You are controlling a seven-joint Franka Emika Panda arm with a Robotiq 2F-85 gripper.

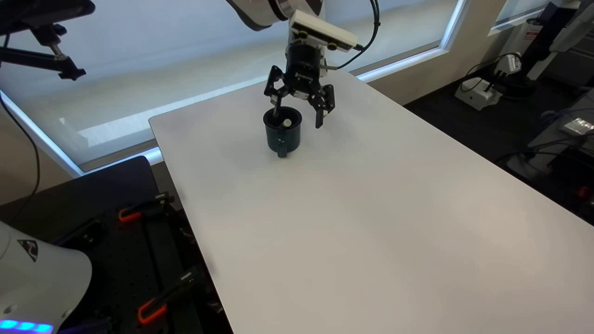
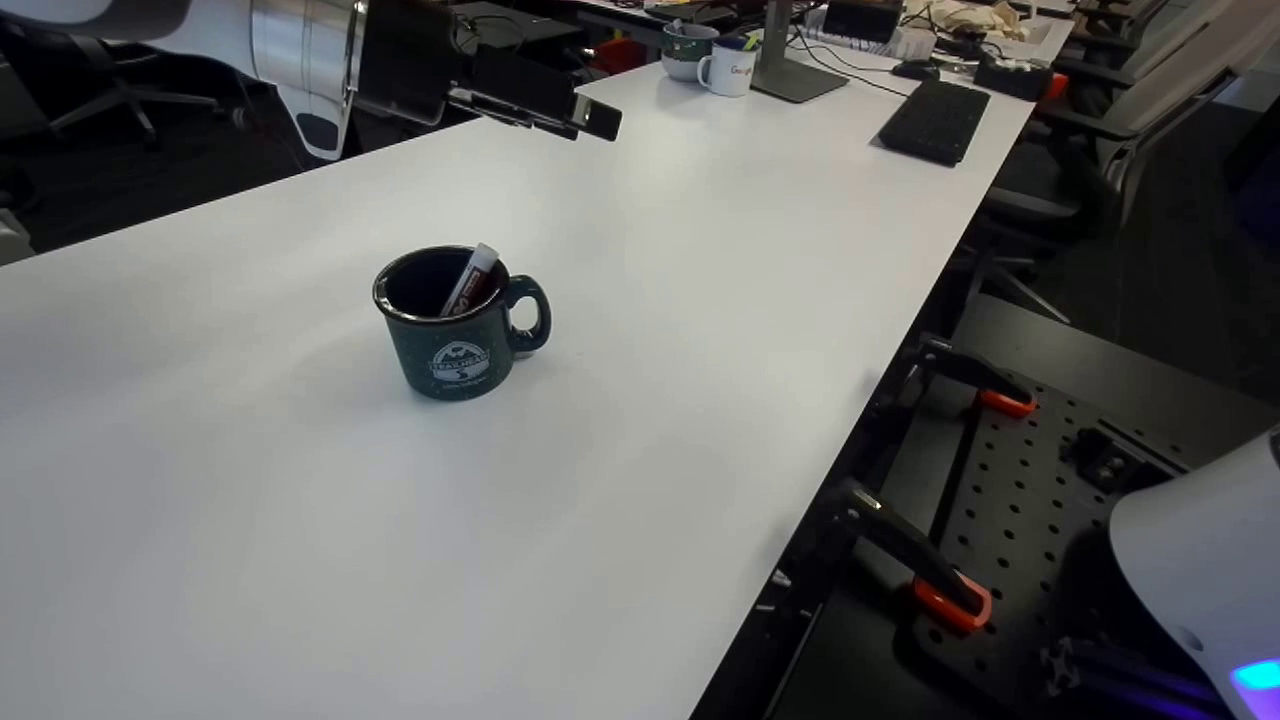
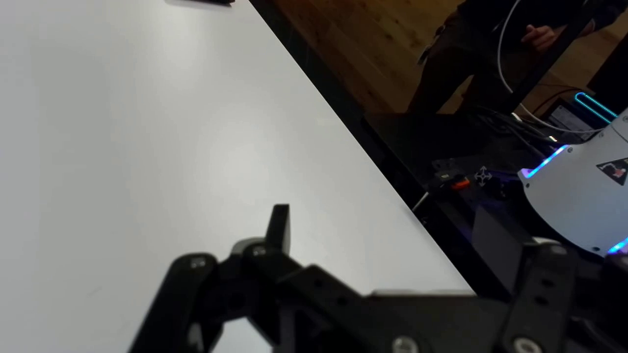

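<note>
A dark green mug (image 2: 444, 348) stands upright on the white table, its handle (image 2: 534, 314) towards the right in exterior view 2. Inside it leans a marker (image 2: 471, 280), its pale end above the rim. My gripper (image 1: 298, 114) is open, its fingers spread wide. In exterior view 1 one finger overlaps the mug's rim, but exterior view 2 shows the gripper (image 2: 594, 116) raised and well apart from the mug. Between the fingertips in the wrist view (image 3: 385, 235) there is only bare table and the table's edge; neither mug nor marker shows there.
Most of the white table (image 1: 390, 222) is clear. In exterior view 2 a white mug (image 2: 727, 67), a second dark mug (image 2: 686, 50), a monitor stand (image 2: 798, 79) and a keyboard (image 2: 936, 120) occupy the far end. Orange-tipped clamps (image 2: 954, 604) sit beyond the table's edge.
</note>
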